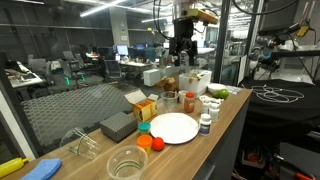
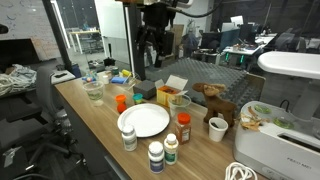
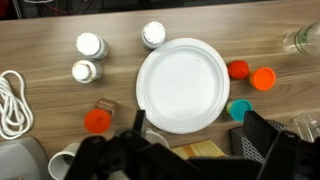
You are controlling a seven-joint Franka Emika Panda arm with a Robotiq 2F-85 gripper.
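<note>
My gripper [image 2: 149, 66] hangs in the air well above the table, its fingers spread and nothing between them. In the wrist view its dark fingers [image 3: 262, 135] reach up from the bottom edge. Beneath lies a round white plate [image 3: 182, 85], empty, at the middle of the wooden table. Beside the plate sit a red round item [image 3: 238, 69], an orange one [image 3: 263, 79] and a teal one [image 3: 239, 109]. Several small white-capped bottles [image 3: 91, 45] stand on the plate's other side, near a jar with an orange-red lid [image 3: 98, 121].
A dark mesh box [image 1: 118, 125], an open yellow carton [image 1: 141, 103] and glass containers [image 1: 127, 162] stand around the plate. A brown plush toy [image 2: 215, 103], white mug [image 2: 218, 128], coiled white cable [image 2: 240, 171] and white appliance [image 2: 275, 145] occupy one end. Bare wood shows along the near edge.
</note>
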